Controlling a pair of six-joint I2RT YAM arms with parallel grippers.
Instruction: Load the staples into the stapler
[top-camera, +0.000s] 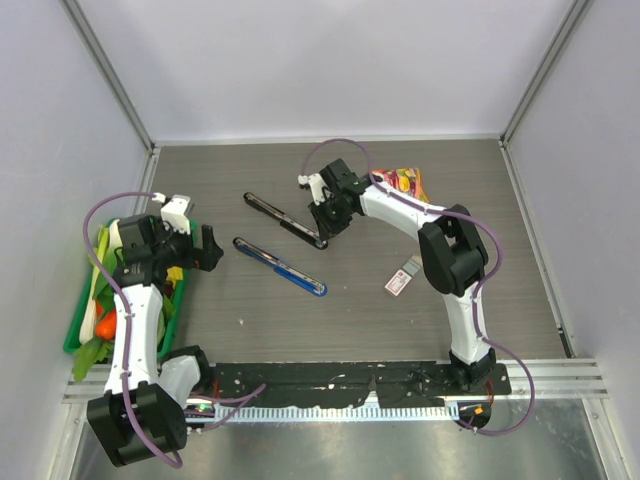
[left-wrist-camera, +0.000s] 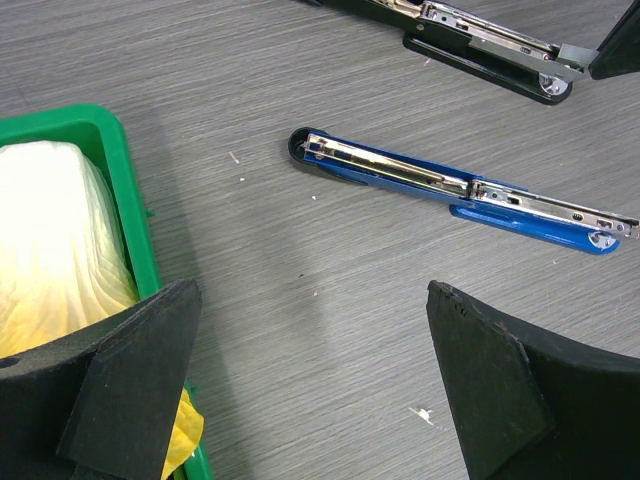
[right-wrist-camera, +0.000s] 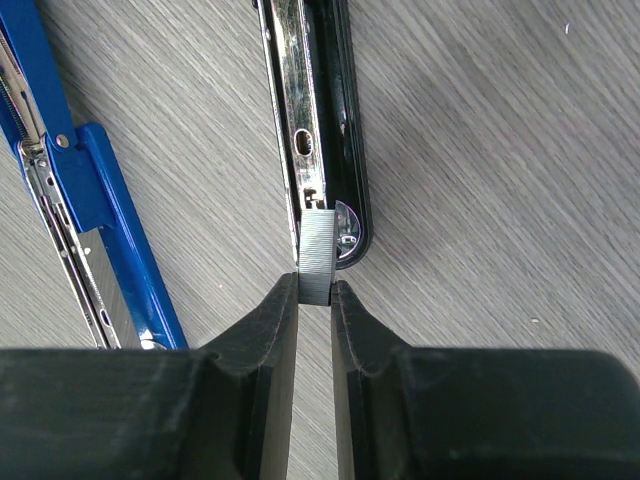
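Note:
A black stapler (top-camera: 280, 215) lies opened out in the middle, its steel channel (right-wrist-camera: 300, 110) facing up in the right wrist view. My right gripper is shut on a silver staple strip (right-wrist-camera: 317, 250), held at that stapler's front end. A blue stapler (top-camera: 280, 267), also opened out, lies nearer the front. A small staple box (top-camera: 398, 282) with grey strips sits to the right. My left gripper stands open over the left side, nothing between its fingers.
A green bin (left-wrist-camera: 135, 210) of vegetables stands at the far left under the left arm. A colourful packet (top-camera: 408, 182) lies behind the right arm. The front middle of the table is clear.

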